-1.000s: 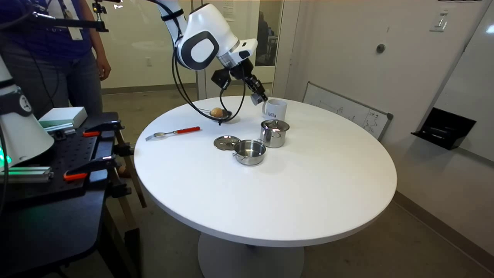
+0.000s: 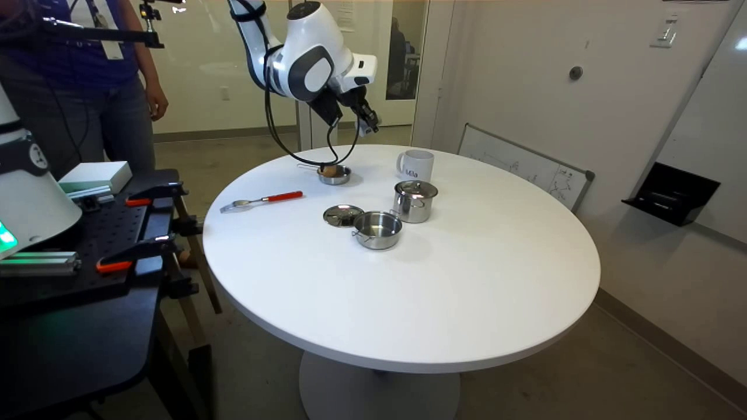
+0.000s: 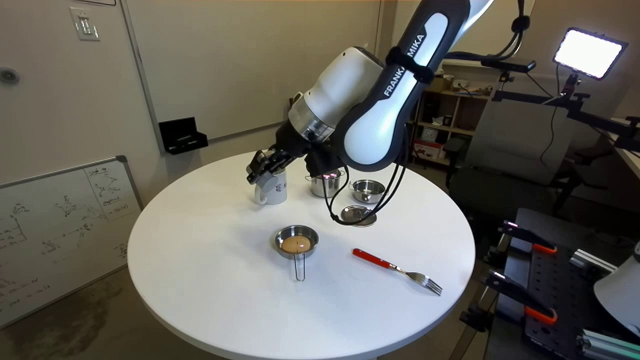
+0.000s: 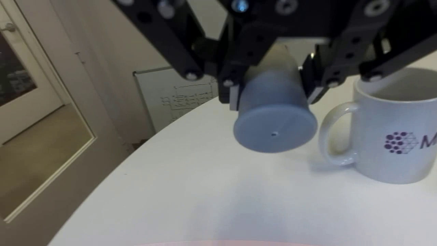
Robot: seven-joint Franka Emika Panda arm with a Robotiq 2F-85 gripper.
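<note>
In the wrist view a pale blue-grey, cup-like object (image 4: 273,117) with a wide flat end is clamped between the fingers of my gripper. It hangs tilted above the table, its round end facing the camera. A white mug (image 4: 393,135) with a printed logo stands upright close by, handle toward the held object, with a narrow gap between them. From the first exterior view, the gripper (image 2: 367,127) is over the far edge of the table, behind the mug (image 2: 416,165) and to its left. The held object is small and partly hidden in both exterior views.
A lidded steel pot (image 2: 414,203), an open steel pot (image 2: 378,231) and a loose lid (image 2: 343,214) stand mid-table. A small pan (image 3: 297,231) holds a brown egg-shaped thing (image 3: 295,243). A red-handled fork (image 3: 396,270) lies nearby. The table (image 2: 448,294) is clear in front.
In the first exterior view, my arm has swung left and the gripper has risen, away from the mug, with the held object still in it. The table items have not moved.
</note>
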